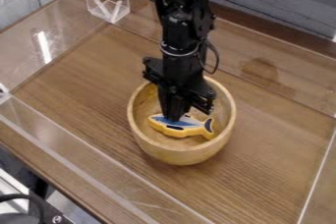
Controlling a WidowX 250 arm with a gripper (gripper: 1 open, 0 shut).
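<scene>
My black gripper (182, 98) reaches down from the top centre into a light wooden bowl (182, 150). Its fingers hang just above a yellow and blue object (197, 130) lying on the bowl's floor. The dark fingers overlap one another, so how far apart they stand, and whether anything is between them, is unclear.
The wooden tabletop (79, 110) is largely bare around the bowl, with free room left and right. A clear container (108, 0) stands at the top left. A dark cable (29, 203) shows at the lower left edge.
</scene>
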